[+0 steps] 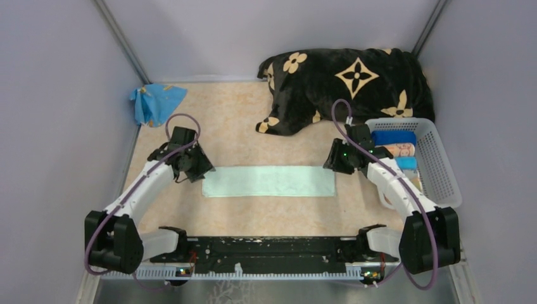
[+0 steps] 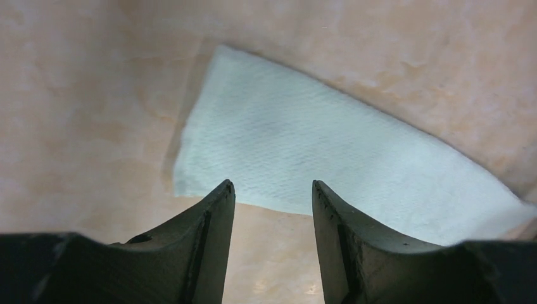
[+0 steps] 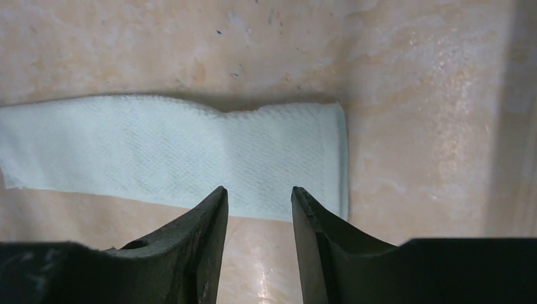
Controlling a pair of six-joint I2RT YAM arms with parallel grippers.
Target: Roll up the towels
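Observation:
A pale mint towel [image 1: 269, 181], folded to a long narrow strip, lies flat across the middle of the table. Over its left end hovers my left gripper [image 1: 208, 172]; in the left wrist view the fingers [image 2: 212, 234] stand apart with nothing gripped, and the towel [image 2: 304, 139] spreads out beyond them. At the opposite end, above the far right corner, my right gripper [image 1: 334, 166] is open and empty. The right wrist view shows the towel [image 3: 190, 152] with a slight ripple along one long edge and its layered short end near the fingers [image 3: 310, 234].
A grey basket [image 1: 443, 168] at the right holds several rolled or folded cloths, close to the right arm. A black patterned pillow [image 1: 348, 88] fills the back right. A blue cloth [image 1: 158, 103] lies at the back left. The table in front of the towel is bare.

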